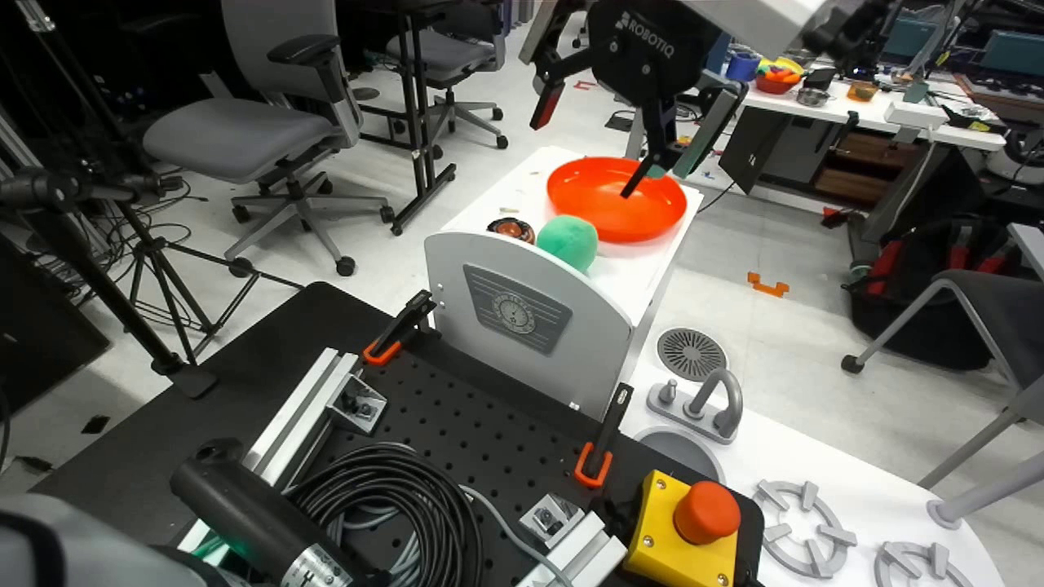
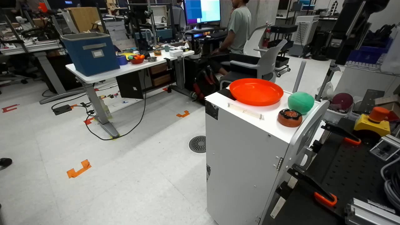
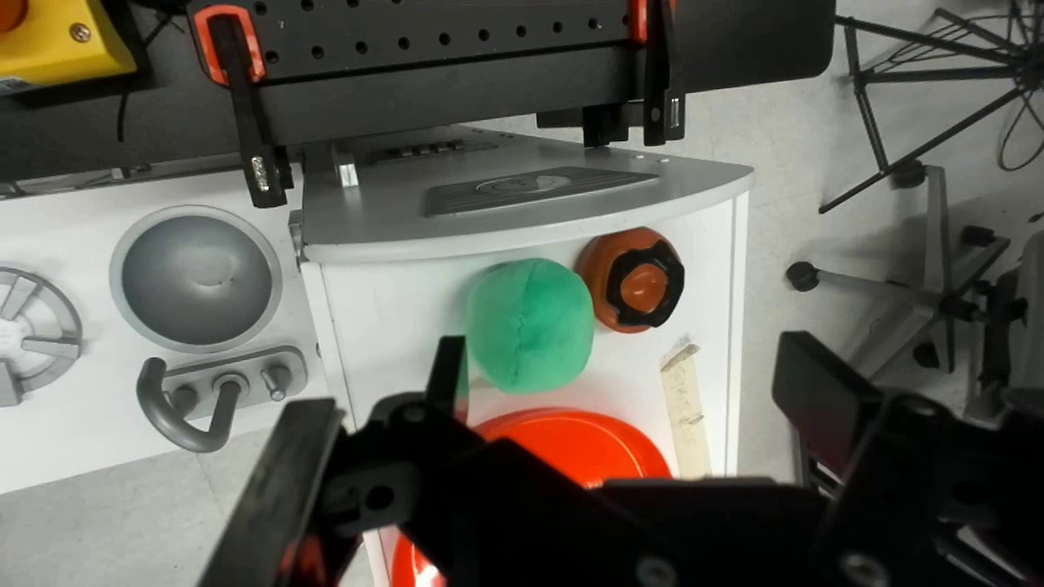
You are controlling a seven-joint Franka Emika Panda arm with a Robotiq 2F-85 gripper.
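My gripper [image 1: 618, 137] is open above the white cabinet top [image 1: 529, 186], with its fingers spread wide and nothing between them. Below it in exterior view 1 lies a round orange-red plate [image 2: 256, 92], empty in exterior view 2. A soft green ball-like object [image 3: 531, 326] rests beside the plate, near the grey upright panel [image 1: 528, 337]. Touching or almost touching the green object is a brown round item with a black, wavy-edged top [image 3: 631, 279]. In the wrist view, my gripper's body covers much of the plate. Exterior view 2 does not show the gripper.
The grey panel stands upright along one cabinet edge. A strip of tape [image 2: 245, 111] marks the cabinet top. Beside the cabinet are a toy sink [image 3: 196, 278] and raised faucet [image 3: 202, 396]. Black clamps [image 1: 608, 430] hold the dark pegboard table's edge.
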